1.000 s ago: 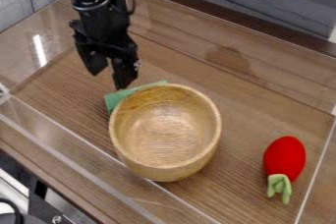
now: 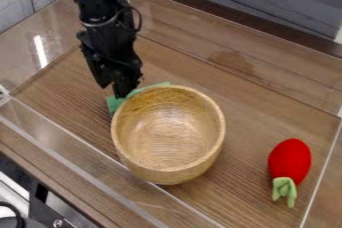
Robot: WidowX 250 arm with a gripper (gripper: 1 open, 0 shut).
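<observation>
The black arm comes down from the top left, its gripper (image 2: 112,80) low over the wooden table, just behind a large pale wooden bowl (image 2: 167,137). A green item (image 2: 134,99) lies at the bowl's back left, partly hidden by it. The gripper's tips are dark and small, and I cannot tell whether they hold anything. A red plush item with a green top (image 2: 289,167), like a strawberry or pepper, lies at the right.
The back and right middle of the table (image 2: 247,67) are clear, as is the left side. Edges run along the left and the far right back.
The gripper has shifted slightly and changed its angle near the green item. The bowl and red item look unmoved.
</observation>
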